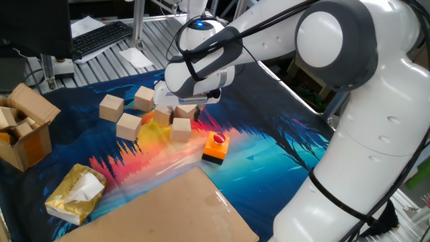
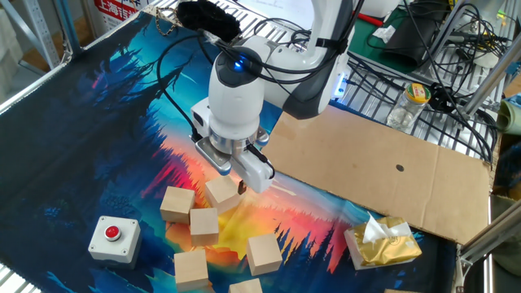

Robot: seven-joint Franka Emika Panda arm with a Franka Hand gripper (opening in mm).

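Observation:
Several plain wooden cubes lie loosely grouped on the colourful mat, among them a far cube (image 1: 186,110), a near cube (image 1: 180,130) and a left cube (image 1: 111,107). Over the right side of this group is my gripper (image 1: 184,114), open, its dark fingers apart around the far cube's area. In exterior view 2, one fingertip (image 2: 242,187) shows beside a cube (image 2: 221,194); the hand covers the other finger. I cannot tell whether the fingers touch any cube. More cubes (image 2: 264,255) sit apart from the hand.
An orange box with a red button (image 1: 215,146) stands right of the cubes. A gold tissue pack (image 1: 77,193), a cardboard sheet (image 1: 168,214) and an open carton with blocks (image 1: 33,146) lie around them. A white button box (image 2: 114,242) stands in exterior view 2.

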